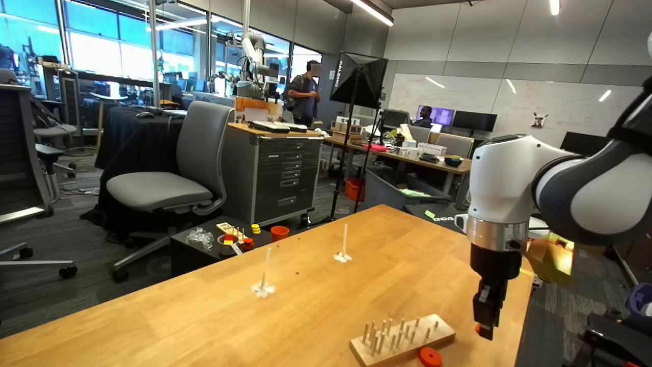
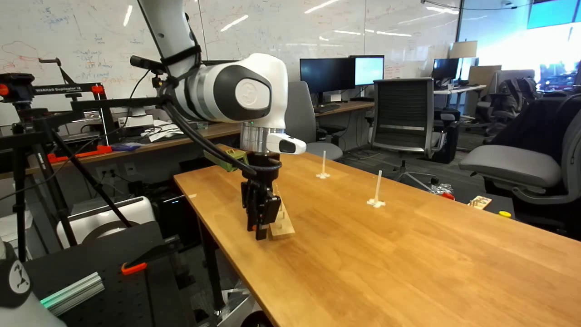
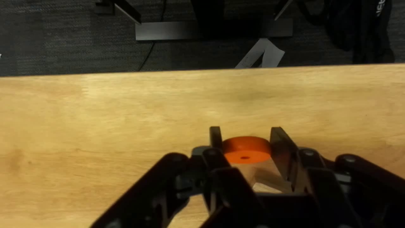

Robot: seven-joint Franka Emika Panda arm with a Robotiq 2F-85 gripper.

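An orange-red disc (image 3: 247, 149) with a small centre hole sits between the two fingers of my gripper, which is shut on it. From exterior view 1, my gripper (image 1: 487, 335) points straight down over the table's end, and only a sliver of the disc (image 1: 477, 329) shows behind the fingers. A wooden peg board (image 1: 400, 342) with several short pegs lies to its left there. A second red disc (image 1: 430, 357) rests on the table close to that board. In exterior view 2, my gripper (image 2: 259, 233) partly hides the peg board (image 2: 283, 226).
Two thin upright rods stand on the table, one farther off (image 1: 345, 241) and one nearer the left edge (image 1: 266, 272). Much of the wooden tabletop (image 2: 414, 256) is bare. The table's edge (image 3: 114, 73) runs close beyond my fingers.
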